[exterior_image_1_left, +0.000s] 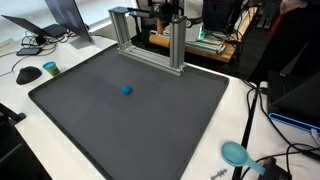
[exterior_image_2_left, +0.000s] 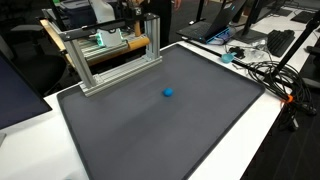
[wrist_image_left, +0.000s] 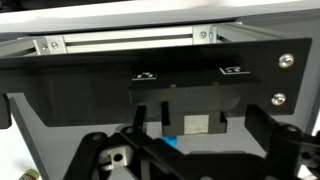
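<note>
A small blue object (exterior_image_1_left: 126, 90) lies alone on the dark grey mat (exterior_image_1_left: 120, 125); it shows on the mat (exterior_image_2_left: 125, 130) in exterior view 2 as well. In the wrist view only a bit of a blue thing (wrist_image_left: 170, 141) peeks out low in the middle. My gripper is open there, with its two black fingers spread to left and right. A dark block with a pale label (wrist_image_left: 196, 124) shows between them, close to a black crossbar (wrist_image_left: 60, 75). Whether the fingers touch the block I cannot tell. The gripper is hard to make out in the exterior views.
A metal frame (exterior_image_1_left: 152, 55) stands at the mat's back edge, below the arm. Around the mat are a green cup (exterior_image_1_left: 51, 69), a laptop (exterior_image_1_left: 38, 30) and a turquoise round object (exterior_image_1_left: 237, 154). Cables lie at the right. Most of the mat is bare.
</note>
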